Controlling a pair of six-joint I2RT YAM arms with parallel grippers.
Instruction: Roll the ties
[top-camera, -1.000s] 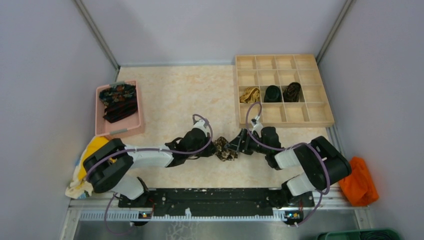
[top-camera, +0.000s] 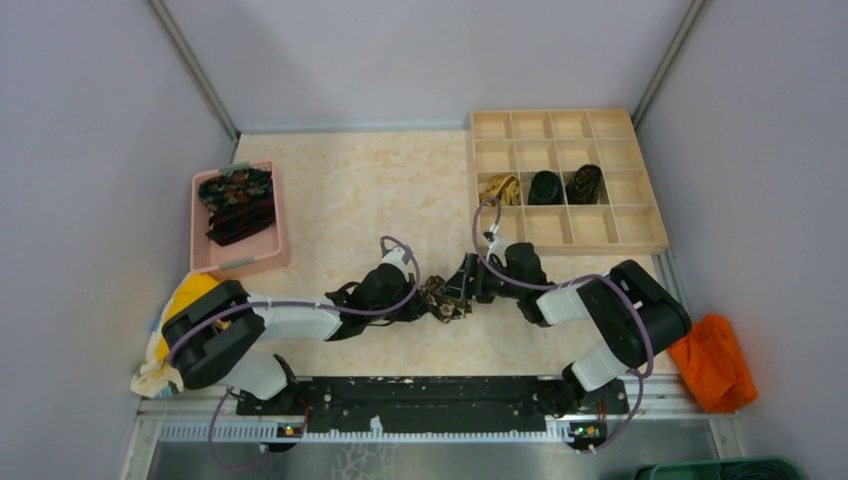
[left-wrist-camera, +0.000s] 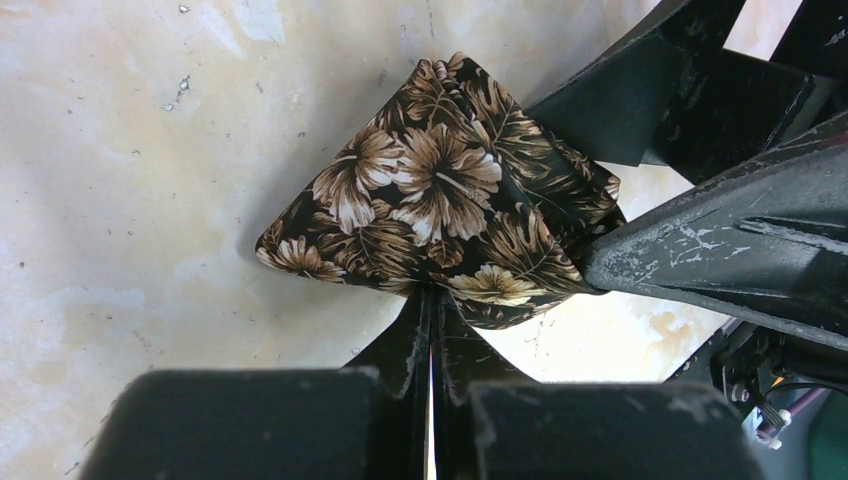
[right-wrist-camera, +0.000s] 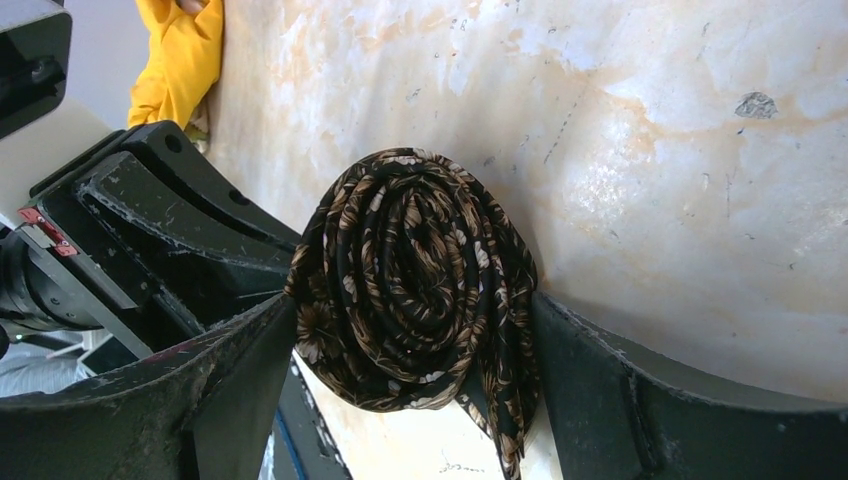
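The dark floral tie (top-camera: 446, 304) lies rolled on the table between my two grippers. A spiral coil of the tie (right-wrist-camera: 410, 280) faces the right wrist view, with a loose flap hanging at its lower right. My left gripper is shut, its fingertips touching the tie's near edge; whether any cloth is between them is hidden. My right gripper stands open around the coil, a finger (right-wrist-camera: 590, 370) on either side. At the back right is the divided wooden tray (top-camera: 545, 250); it holds a gold roll (top-camera: 502, 188), a green roll (top-camera: 545, 188) and a dark patterned roll (top-camera: 584, 184).
A pink bin (top-camera: 283, 235) with dark folded ties stands at the left. Yellow cloth (top-camera: 190, 292) lies near the left arm and orange cloth (top-camera: 715, 363) near the right. Bare table (top-camera: 370, 180) extends behind the grippers.
My right gripper has shifted left over the tie, covering more of it. The left gripper has moved slightly left and toward the front, and the tie slightly left.
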